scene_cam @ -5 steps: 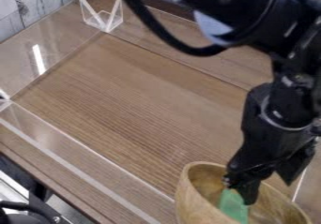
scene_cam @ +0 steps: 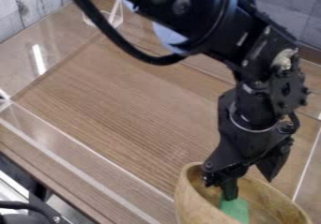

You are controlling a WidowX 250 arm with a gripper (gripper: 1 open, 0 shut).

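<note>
A tan wooden bowl point(scene_cam: 196, 200) sits at the lower right of the camera view, cut off by the bottom edge, with a green object point(scene_cam: 236, 210) inside it. My black gripper point(scene_cam: 249, 177) hangs over the bowl, pointing down, with its left finger at the bowl's upper left interior, just above the green object. It stands open; the far finger is partly hidden by the wrist body.
The wooden tabletop point(scene_cam: 113, 97) is mostly clear to the left and middle. A clear plastic item stands at the top left, near the back edge. The table's front edge runs along the lower left.
The arm has risen and shifted slightly left over the bowl, with more of the wrist now in view. The bowl and green object look nearly unmoved.
</note>
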